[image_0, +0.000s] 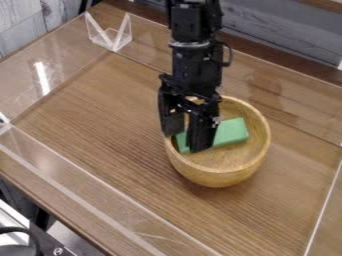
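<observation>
A black robot arm reaches down from the top middle, its gripper (189, 126) open with its dark fingers low inside a round, light wooden bowl (221, 172). A green rectangular block (227, 131) lies in the bowl, partly hidden by the gripper. One finger is in front of or on the block's left part; whether it touches cannot be told.
A wooden table (94, 150) fills most of the view, with open room left and in front of the bowl. A clear, V-shaped plastic object (110, 32) stands at the top left. A dark cable lies at the bottom left corner.
</observation>
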